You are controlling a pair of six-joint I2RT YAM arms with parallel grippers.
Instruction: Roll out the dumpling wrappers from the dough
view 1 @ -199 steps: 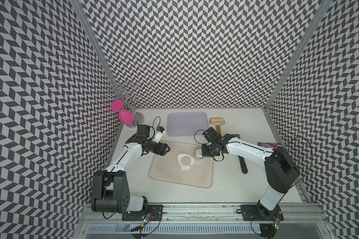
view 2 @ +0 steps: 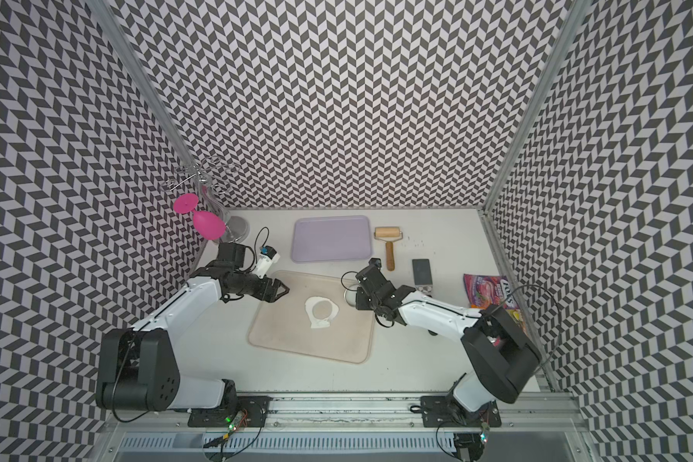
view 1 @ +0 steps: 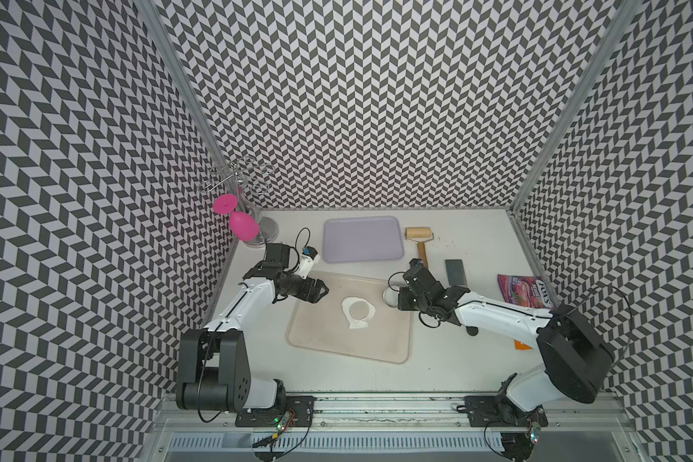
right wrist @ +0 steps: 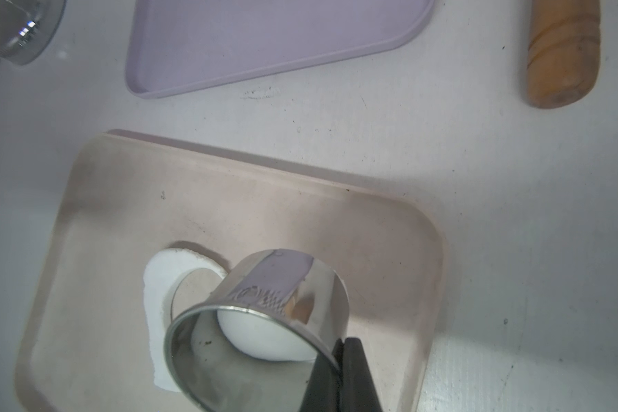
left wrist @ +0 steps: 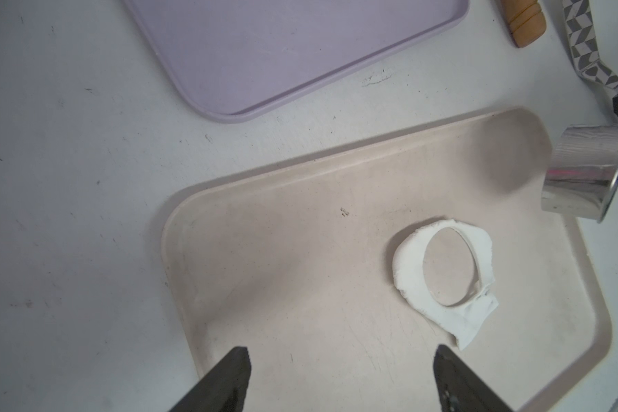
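On the beige tray [view 1: 323, 338] lies a flat white dough piece [left wrist: 412, 274] with a round hole cut through it and a torn tail. My right gripper is shut on the thin wall of a shiny metal cutter [right wrist: 322, 281], which is tilted above the tray's right side. Inside the cutter a smooth white dough disc [right wrist: 261, 336] shows. Over the tray's left part my left gripper holds its fingers wide apart, with nothing between them. The wooden rolling pin [view 1: 419, 233] rests on the table at the back, its handle pointing frontward.
An empty purple tray [view 1: 362, 238] lies behind the beige one. A dark flat-bladed tool [view 2: 422, 271] and a colourful bag [view 2: 485, 291] are on the right. A wire stand with pink utensils [view 1: 243, 225] occupies the back left corner.
My right arm has swung outward to the right and the gripper has shifted slightly right, carrying the cutter from the dough's side toward the tray's right edge. My left arm is nearly still.
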